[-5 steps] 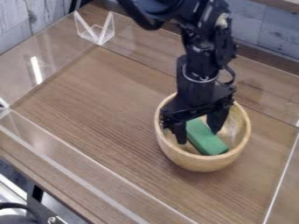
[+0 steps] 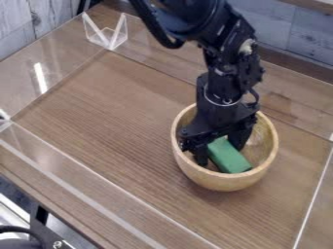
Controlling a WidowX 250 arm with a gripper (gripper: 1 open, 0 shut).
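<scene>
A pale wooden bowl [image 2: 196, 170] stands on the right part of the table, holding a green block [image 2: 229, 160]. My black gripper [image 2: 212, 146] reaches down from above into the bowl, its fingertips low around the upper left end of the green block. The dark fingers overlap the block and the bowl's inside, so I cannot tell whether they touch the block or how far apart they stand.
The wooden table [image 2: 104, 126] is clear to the left of the bowl. A clear V-shaped stand [image 2: 107, 29] stands at the back left corner, and grey plank panels line the back.
My gripper has moved lower into the bowl, and its fingers now cover more of the green block's upper end. The bowl has barely moved.
</scene>
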